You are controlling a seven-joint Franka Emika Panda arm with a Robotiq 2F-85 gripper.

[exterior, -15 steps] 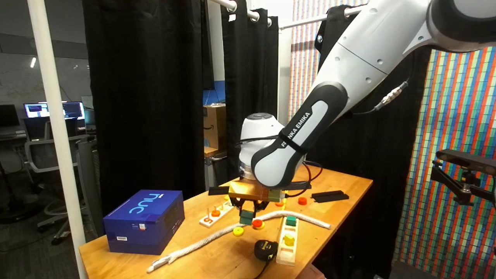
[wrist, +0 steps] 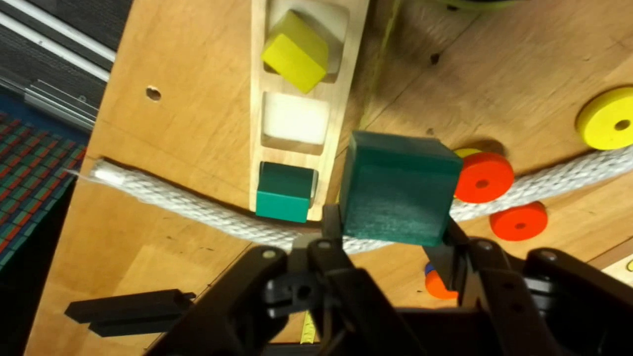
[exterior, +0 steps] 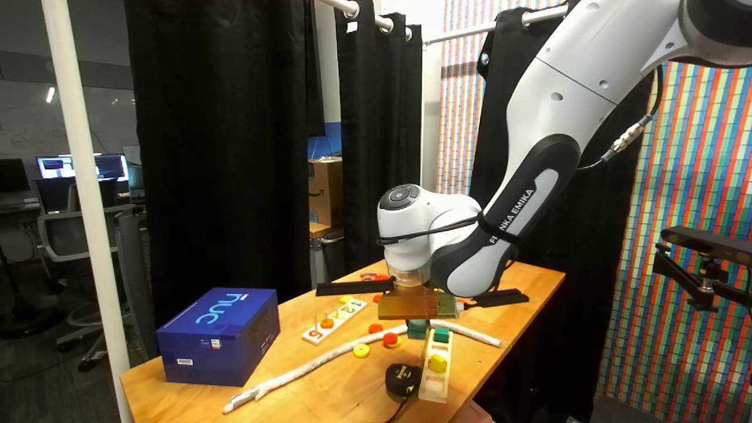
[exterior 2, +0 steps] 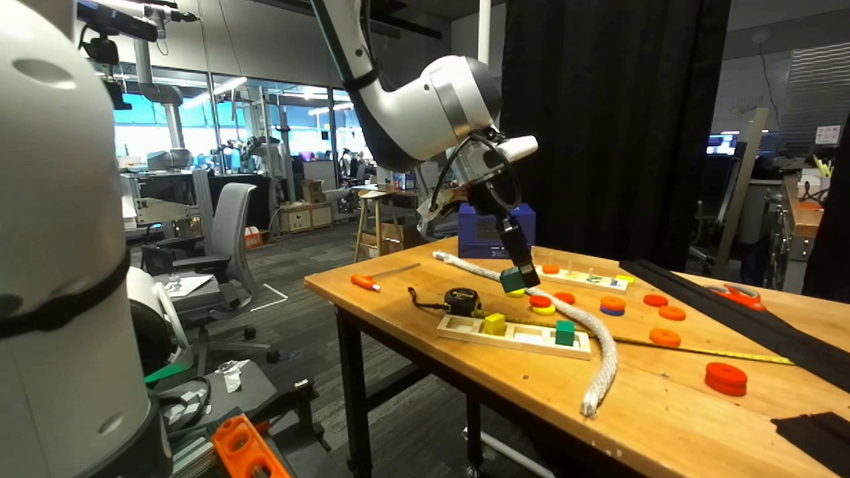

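A dark green block (wrist: 403, 189) is clamped between the fingers of my gripper, held up above the table. In exterior view 1 this green block (exterior: 417, 329) hangs just left of a long wooden tray (exterior: 433, 388) with square compartments. That tray (wrist: 256, 127) holds a second green block (wrist: 283, 199) in its end compartment and a tilted yellow block (wrist: 296, 52) in another; the compartment between these two is empty. Exterior view 2 shows my gripper (exterior 2: 526, 271) tilted, with the held block (exterior 2: 512, 279) at its tip.
A white rope (wrist: 196, 204) curves across the table beneath the gripper. Red discs (wrist: 519, 222) and a yellow disc (wrist: 608, 118) lie nearby. A black tape measure (exterior: 403, 380) sits beside the tray. At the left stands a blue box (exterior: 218, 337).
In exterior view 1, my gripper has moved right with the green block, toward the tray, and the arm has tilted. The tray and its blocks look unmoved.
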